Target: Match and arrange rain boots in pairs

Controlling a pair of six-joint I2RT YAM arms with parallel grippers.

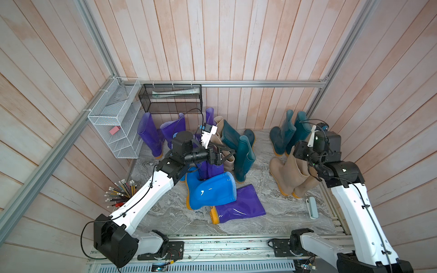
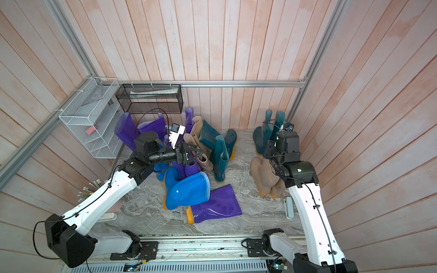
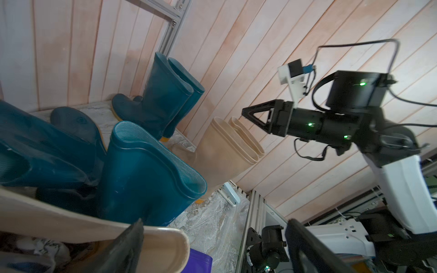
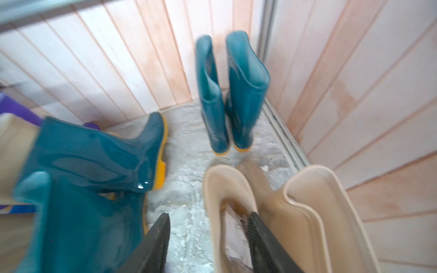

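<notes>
Over the middle cluster of purple, beige and teal boots, my left gripper stands open just above a beige boot rim (image 3: 68, 213); a teal boot (image 3: 141, 177) stands beyond. My right gripper is part open above the upright beige pair (image 4: 295, 218) on the right, nothing seen held. A teal pair (image 4: 245, 86) stands upright in the back right corner. In the front middle a blue boot (image 1: 211, 191) lies on its side, beside a lying purple boot (image 1: 241, 204). More purple boots (image 1: 148, 132) stand at back left.
Wire shelves (image 1: 113, 127) hang on the left wall and a black basket (image 1: 170, 102) on the back wall. A pale oblong object (image 1: 312, 208) lies at front right. Bare floor shows between the middle cluster and right pairs.
</notes>
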